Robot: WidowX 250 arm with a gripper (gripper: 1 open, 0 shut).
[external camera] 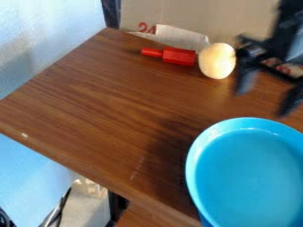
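Note:
A black gripper (pixel 265 84) hangs at the right edge, partly out of frame and blurred, its two fingers apart. To its left a pale egg-shaped object (pixel 217 61) rests upright near the back of the table. A red rolling pin (pixel 169 56) lies just left of it. A large blue bowl (pixel 246 173) fills the lower right, below the gripper.
The wooden table (pixel 106 115) has clear room across its left and middle, ending at a diagonal front-left edge. A cardboard sheet (pixel 201 18) stands along the back.

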